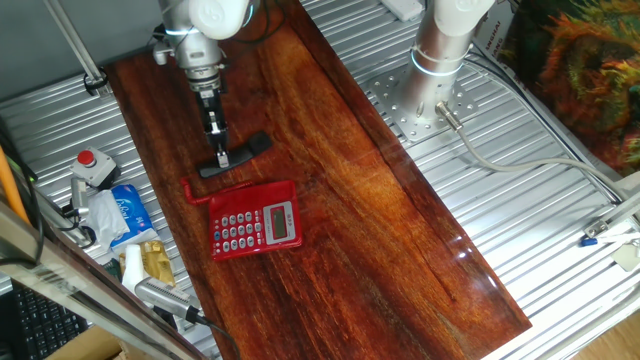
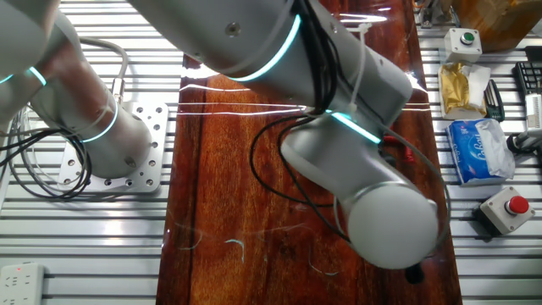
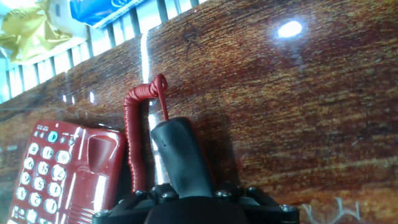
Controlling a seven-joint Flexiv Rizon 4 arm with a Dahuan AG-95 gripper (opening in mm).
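Observation:
A red telephone base with a keypad and small display lies on the wooden table; part of it shows at the lower left of the wrist view. The black handset is just beyond its far edge, slanted, and a red coiled cord runs to the handset's end. My gripper points down at the handset, a little left of its middle, shut on it. In the wrist view the handset extends forward from between the dark fingers. Whether it is clear of the tabletop is hard to tell. The arm hides the phone in exterior view 2.
The glossy wooden table is clear to the right of the phone. Beyond its left edge lie a blue tissue pack, a gold packet and a red-button box. My own arm's base stands at the right.

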